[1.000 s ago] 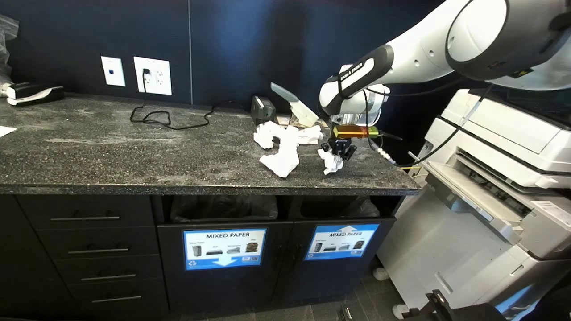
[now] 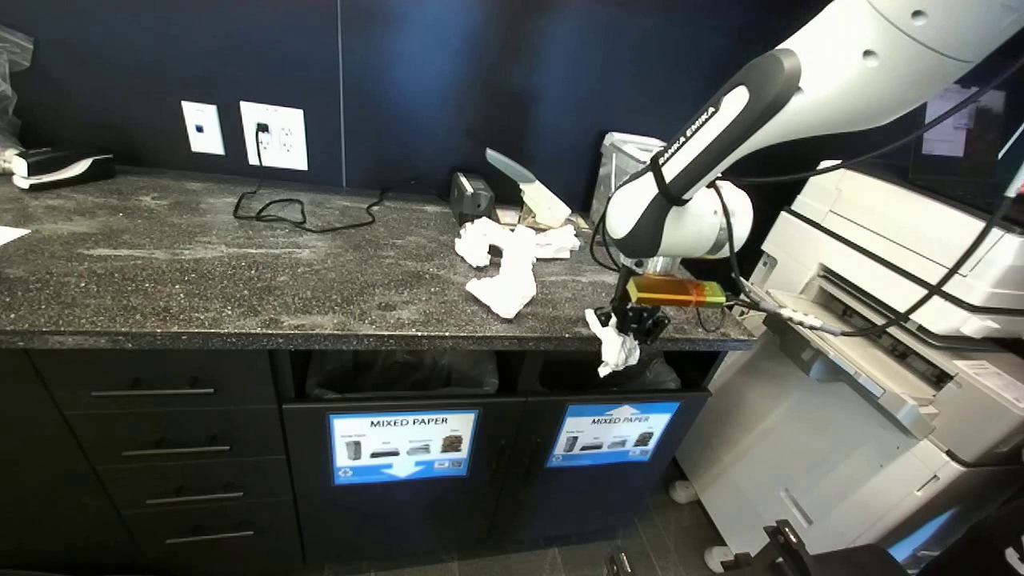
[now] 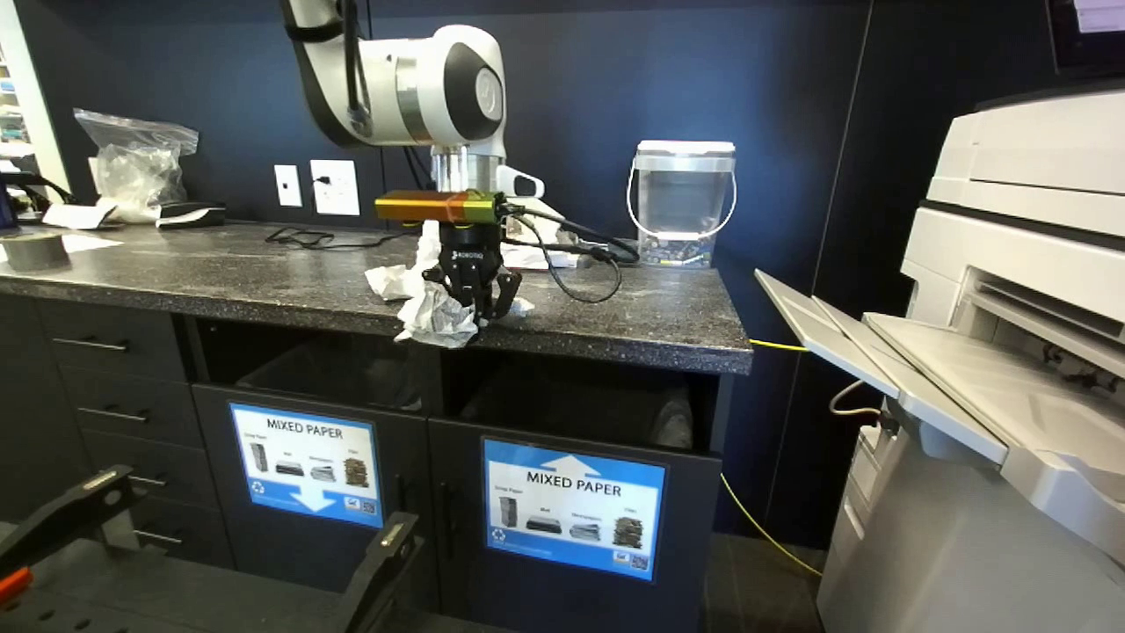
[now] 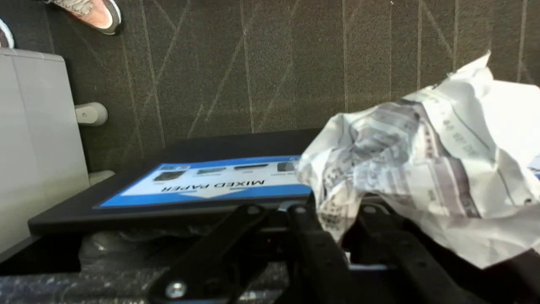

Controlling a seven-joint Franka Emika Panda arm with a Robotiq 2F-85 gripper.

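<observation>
My gripper is shut on a crumpled piece of printed paper, which sticks out well past the fingers in the wrist view. In exterior view 1 the held paper hangs at the counter's front edge, above the right-hand bin opening. Exterior view 2 shows the gripper pointing down, the paper to its left overlapping the counter front. More crumpled white paper lies on the counter, left of the gripper. The lower part of the bin's inside is hidden by its front panel.
A second bin opening lies to the left, also labelled MIXED PAPER. A clear bucket and a scraper-like tool stand at the counter's back. The printer is close on the right. Much of the left counter is bare.
Over the last second, my gripper has carried the paper forward and slightly right, from above the countertop to its front edge. The loose crumpled paper has not moved.
</observation>
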